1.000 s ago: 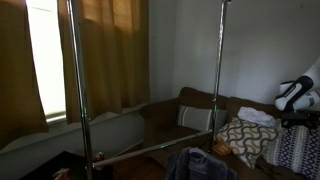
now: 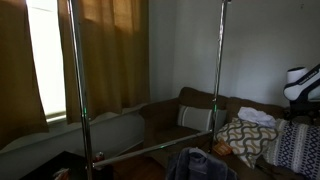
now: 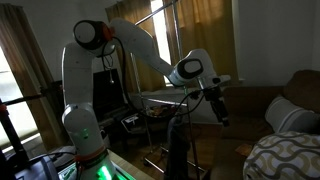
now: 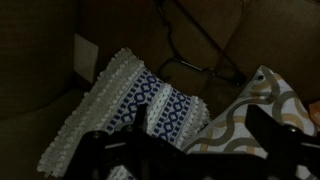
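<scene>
My gripper is open above the brown couch (image 4: 130, 18), its dark fingers apart and nothing visible between them. In exterior view 2 the gripper (image 3: 222, 108) hangs in the air in front of the couch. Below it in the wrist view lie a blue-and-white patterned pillow (image 4: 150, 98) and a white pillow with tan wavy lines (image 4: 275, 98). A thin dark item, perhaps a hanger (image 4: 190, 66), lies on the couch beyond the pillows. The dimness hides its exact shape.
A metal clothes rack, with one upright post (image 2: 217, 75) near the couch, stands in the foreground. Dark clothing (image 2: 195, 163) shows at its lower part. White cloth (image 2: 256, 116) lies atop the couch back. A striped pillow (image 2: 195, 118) sits at the couch's left.
In exterior view 1 the arm's end and gripper have risen away from the couch and shifted slightly right. The pillows and rack look unmoved.
</scene>
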